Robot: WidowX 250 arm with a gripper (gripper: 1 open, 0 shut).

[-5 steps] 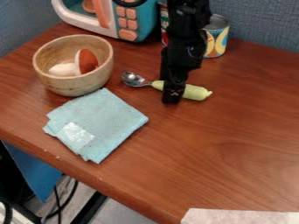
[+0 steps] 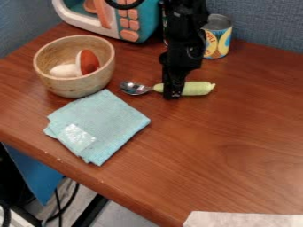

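Observation:
My black gripper [image 2: 173, 87] reaches down from the top centre, its fingertips at the pale green handle of a spoon lying on the wooden table. Whether it is shut on the handle is hard to tell. A metal spoon [image 2: 135, 88] head lies just left of the pale green handle, joined to it. A light blue folded cloth [image 2: 106, 124] lies at the front left, and a wooden bowl [image 2: 73, 83] holds a white and red item behind it.
A toy microwave [image 2: 119, 22] and a can [image 2: 217, 40] stand at the back by the wall. The right and front of the table [image 2: 225, 151] are clear, apart from a pale paper at the bottom edge.
My gripper has shifted slightly up and left, and the handle's right end has moved slightly upward in view, so it lies more level.

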